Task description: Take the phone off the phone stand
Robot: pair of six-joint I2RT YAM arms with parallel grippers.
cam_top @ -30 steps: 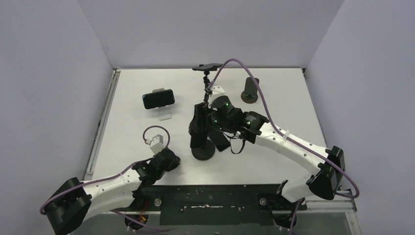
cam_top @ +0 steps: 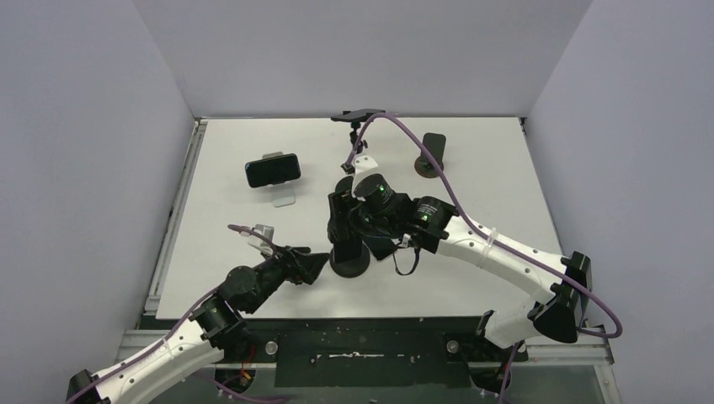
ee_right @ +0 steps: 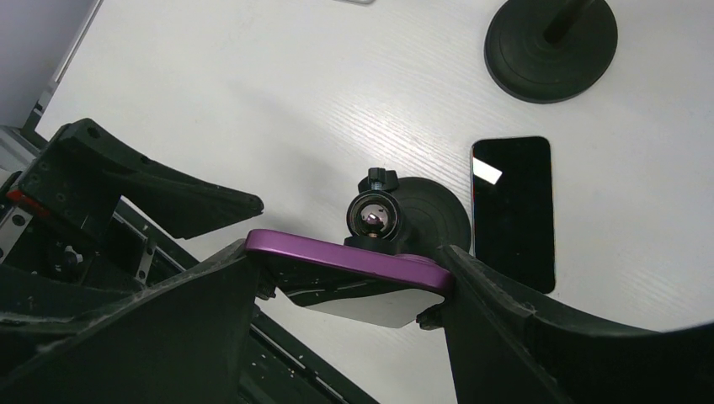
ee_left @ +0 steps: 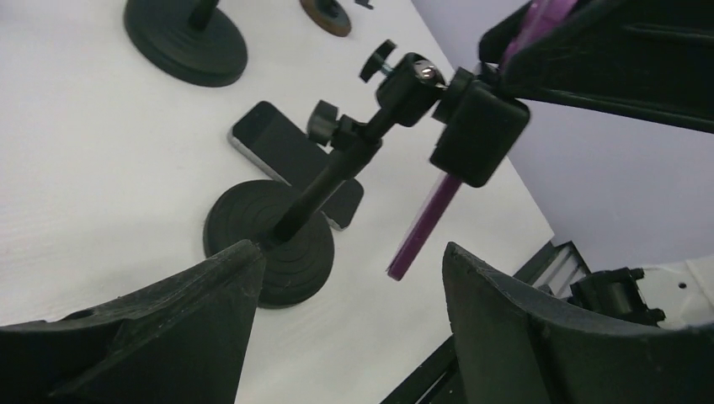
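Note:
The purple-edged phone [ee_right: 349, 257] lies across my right gripper, which is shut on its two ends. Its back rests close against the holder head [ee_left: 480, 135] of the black phone stand; whether they touch I cannot tell. The stand's round base [ee_left: 269, 273] stands on the table, its pole [ee_left: 324, 194] slanting up to the head. My left gripper is open, nothing between its fingers, raised beside the stand. From above, my right gripper [cam_top: 341, 206] covers the stand's upper part.
Flat beside the base lies a black phone [ee_right: 514, 215]. At the back left a phone [cam_top: 274, 170] leans on a white stand; another black stand [cam_top: 358, 115] and a brown-based stand [cam_top: 429, 164] are farther back. The table's left front is clear.
My left gripper has come forward and right, closer to the stand base. The right arm has shifted slightly with its cable hanging differently; the stand base has barely moved.

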